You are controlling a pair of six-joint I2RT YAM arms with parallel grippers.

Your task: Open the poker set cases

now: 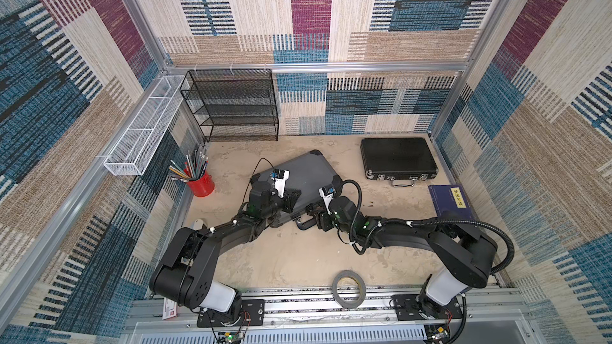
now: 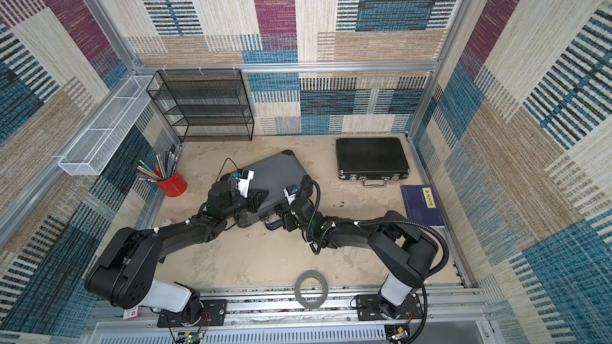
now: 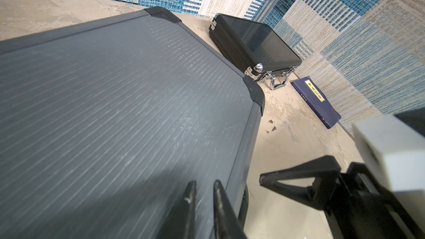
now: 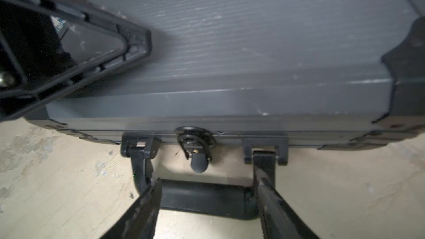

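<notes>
A grey ribbed case [image 1: 311, 168] lies flat and closed, turned at an angle, in the middle of the table. In the right wrist view its black handle [image 4: 201, 198] and the round black latch [image 4: 194, 143] are on its front side. My right gripper stands open before that side, its fingertips apart around the handle area, apparently holding nothing. Over the lid near the front edge, my left gripper is slightly open, with a narrow empty gap. A black case [image 1: 398, 156] with silver latches rests closed at the back right.
A dark blue book [image 1: 449, 200] lies at the right, a red pen cup [image 1: 201, 185] at the left. Behind it stands a black wire rack [image 1: 232, 105]. A roll of tape [image 1: 348, 274] is at the front edge. Bare table lies between the cases and the front.
</notes>
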